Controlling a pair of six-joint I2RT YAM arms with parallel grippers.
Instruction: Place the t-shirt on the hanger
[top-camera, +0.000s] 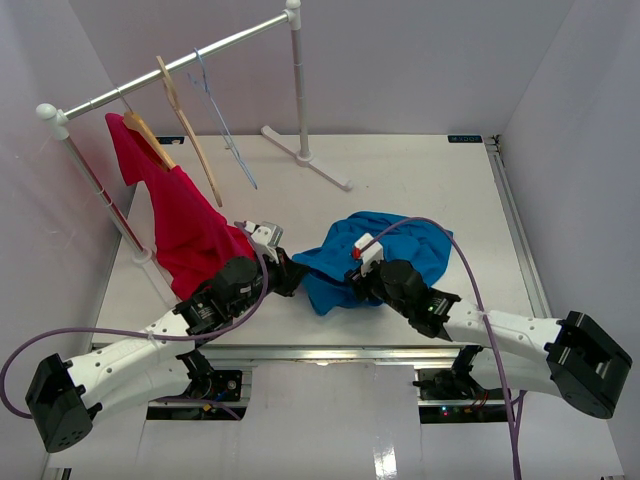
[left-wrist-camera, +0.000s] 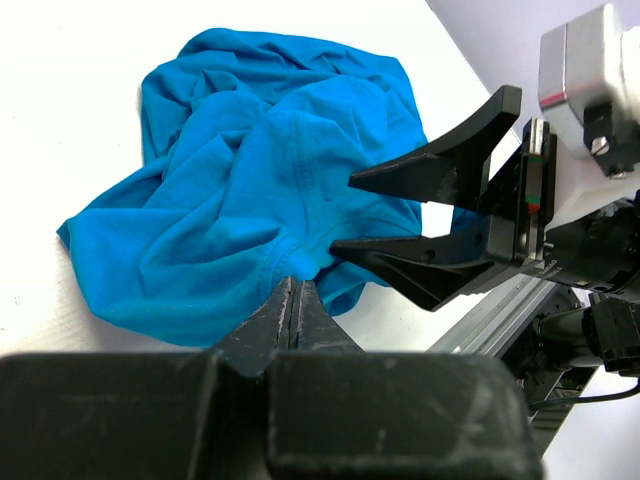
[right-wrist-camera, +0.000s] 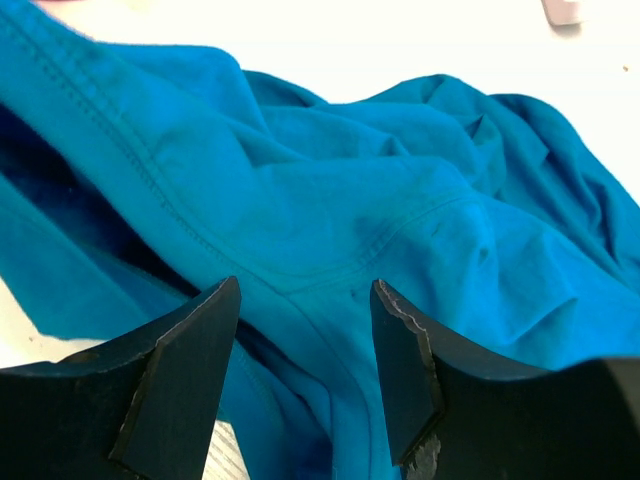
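Observation:
The blue t-shirt (top-camera: 385, 240) lies crumpled on the white table, filling much of both wrist views (left-wrist-camera: 230, 200) (right-wrist-camera: 380, 190). My left gripper (top-camera: 292, 264) is shut on the shirt's left end, which is lifted a little. My right gripper (top-camera: 358, 275) stands open just over the shirt, right of the left gripper, a seam between its fingers. A wooden hanger (top-camera: 188, 130) and a blue hanger (top-camera: 225, 125) hang empty on the rail.
A red shirt (top-camera: 180, 230) hangs on another wooden hanger at the left. The rack's foot (top-camera: 330, 175) stands at the back. The table's back right is clear.

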